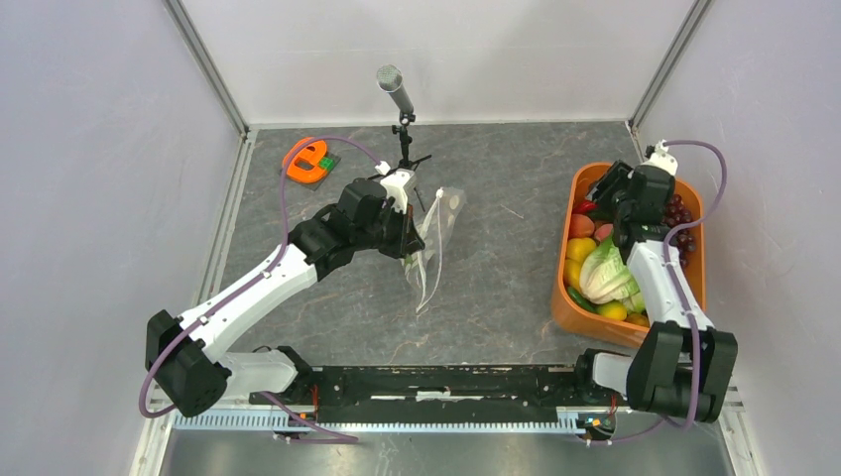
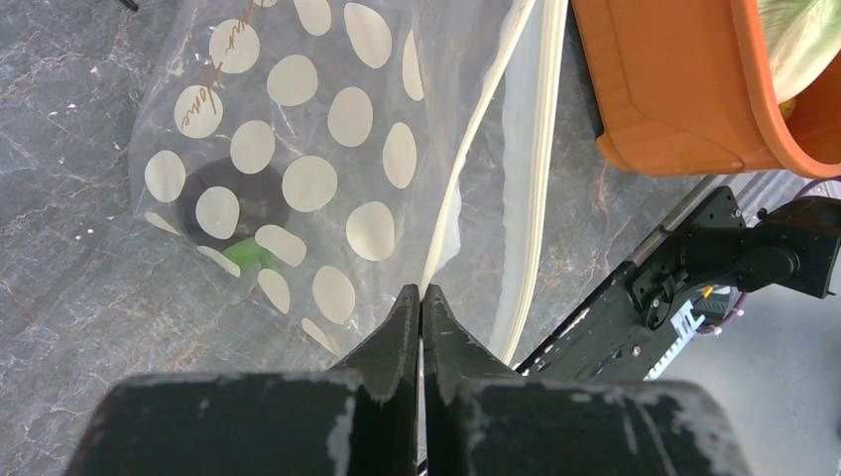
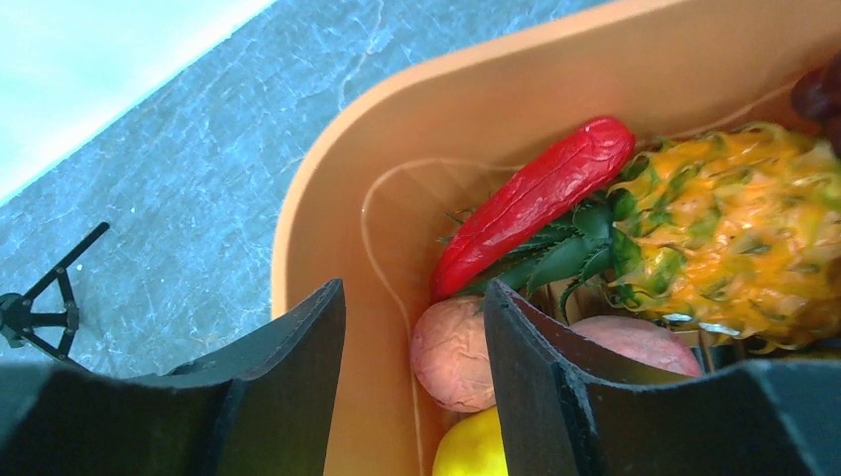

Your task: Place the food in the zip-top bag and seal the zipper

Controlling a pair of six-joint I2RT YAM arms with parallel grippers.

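Note:
The clear zip top bag with white dots hangs from my left gripper, which is shut on its zipper edge; something green shows behind the plastic. My right gripper stands open above the orange food bin at the right. Under it in the right wrist view lie a red pepper, a pinkish round fruit, a pineapple and a yellow fruit. Cabbage and grapes are also in the bin.
A microphone on a black stand is at the back middle. An orange tool with a green part lies at the back left. The table between bag and bin is clear.

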